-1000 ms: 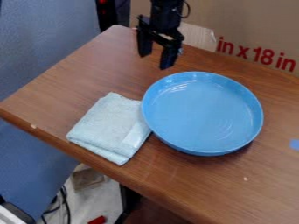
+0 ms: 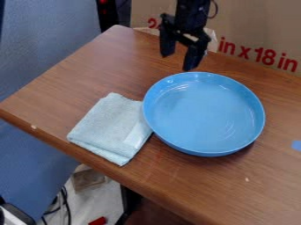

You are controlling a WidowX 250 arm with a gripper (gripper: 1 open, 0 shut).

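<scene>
A black gripper (image 2: 180,51) hangs over the back of the wooden table, above and behind a blue plate (image 2: 202,112), apart from it. Its fingers point down; whether anything is between them is not clear. A folded pale blue cloth (image 2: 108,130) lies left of the plate, close against its rim.
The wooden table (image 2: 77,83) is bare at the back left and to the right of the plate. A cardboard panel (image 2: 265,35) with red print stands along the back. A blue padded surface (image 2: 35,44) lies beyond the table's left edge.
The gripper has shifted slightly to the right over the back of the table. The plate and cloth have not moved.
</scene>
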